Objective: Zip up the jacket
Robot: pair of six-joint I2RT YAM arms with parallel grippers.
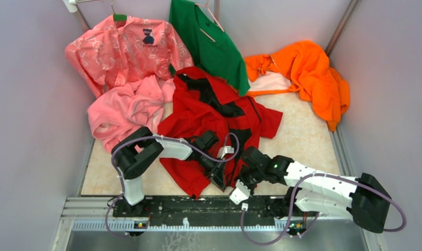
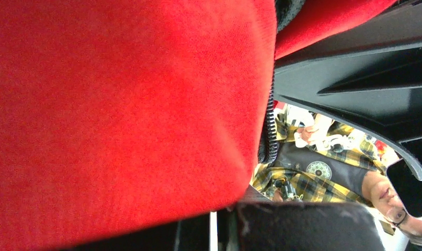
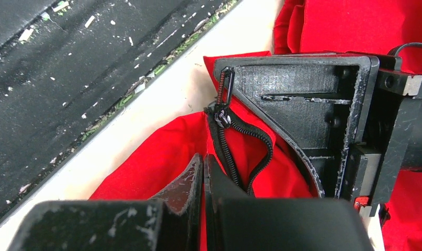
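Note:
The red jacket (image 1: 185, 123) lies at the centre, its lower edge near the front of the table, both grippers over it. My left gripper (image 1: 221, 183) is low at the hem; red cloth fills much of the left wrist view, with zipper teeth (image 2: 270, 125) along its edge. In the right wrist view a zipper slider (image 3: 222, 116) with two black tape strands sits at the left gripper's tip, on red cloth. My right gripper is shut just below the slider; whether it pinches cloth or tape is unclear. The left gripper's fingertips are partly hidden.
Pink garments (image 1: 125, 110) lie left, a green top (image 1: 208, 52) hangs at the back, an orange garment (image 1: 318, 78) lies right. Bare table shows at the right of the jacket. A dark front edge (image 3: 67, 63) runs close by the grippers.

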